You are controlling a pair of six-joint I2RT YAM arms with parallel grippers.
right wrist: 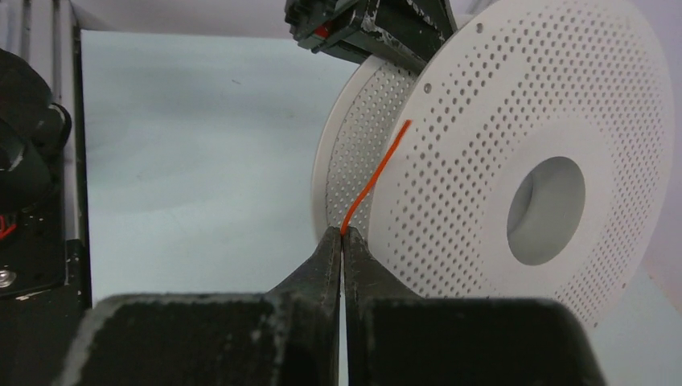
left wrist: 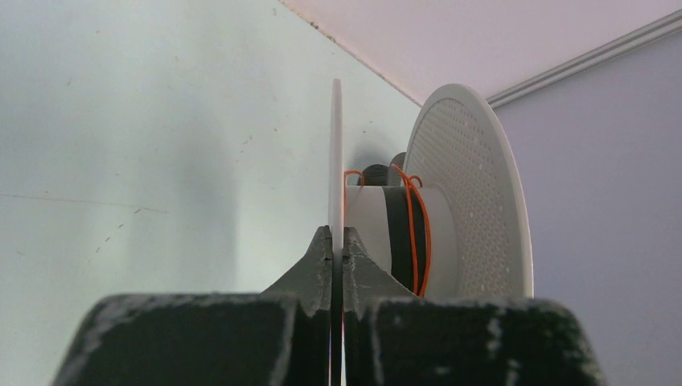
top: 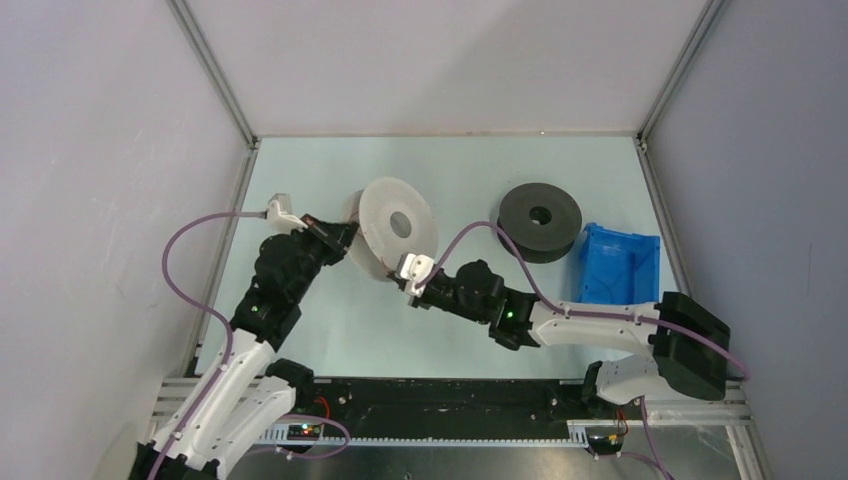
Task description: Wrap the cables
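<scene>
A white perforated spool (top: 375,230) stands tilted between my grippers. My left gripper (top: 350,230) is at its upper left; in the left wrist view its fingers are shut on the thin flange (left wrist: 336,145), and orange cable (left wrist: 426,241) loops round the hub over a black band. My right gripper is shut on an orange cable end (right wrist: 376,173) at the spool's lower edge, the cable rising in front of the near flange.
A dark grey spool (top: 540,235) lies at the right, with a blue bin (top: 620,270) to its right. The board's lower middle is mostly clear, and walls enclose it at back and sides.
</scene>
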